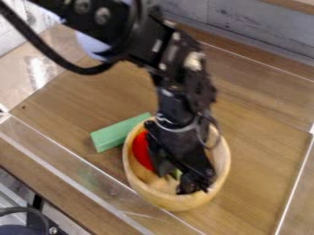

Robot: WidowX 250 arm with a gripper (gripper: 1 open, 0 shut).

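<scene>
My black gripper (182, 170) reaches down from the top into a pale wooden bowl (152, 190) in the lower middle of the camera view. A red object (141, 150) sits in the bowl's left side, with a bit of something green beside the fingers. The fingertips are largely hidden, so I cannot tell what is between them. A flat green block (113, 135) lies on the table just outside the bowl, to its upper left.
The wooden table (252, 110) is clear to the right. A clear plastic edge runs along the front left, and a white wall stands at the back.
</scene>
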